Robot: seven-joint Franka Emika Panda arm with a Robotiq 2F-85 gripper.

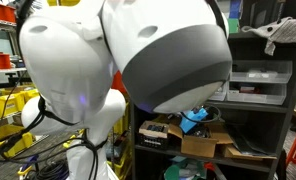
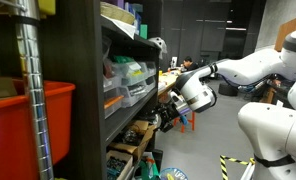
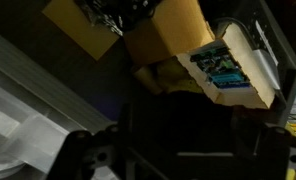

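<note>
My gripper stands open at the bottom of the wrist view, its dark fingers wide apart against a dark area, and nothing shows between them. Ahead of it lies an open cardboard box (image 3: 248,62) with small items inside, one of them a green printed piece (image 3: 220,63). Exterior view 1 has the gripper's blue part (image 1: 195,119) in front of the shelf, above a larger cardboard box (image 1: 199,146); most of the wrist is behind the arm. A smaller open box (image 1: 153,134) is to its left.
Clear plastic drawers (image 1: 258,92) fill the shelf above the boxes, and a clear bin (image 3: 33,142) is at lower left in the wrist view. A white cloth (image 1: 278,33) hangs at upper right. Dark shelf boards bound the space above and below.
</note>
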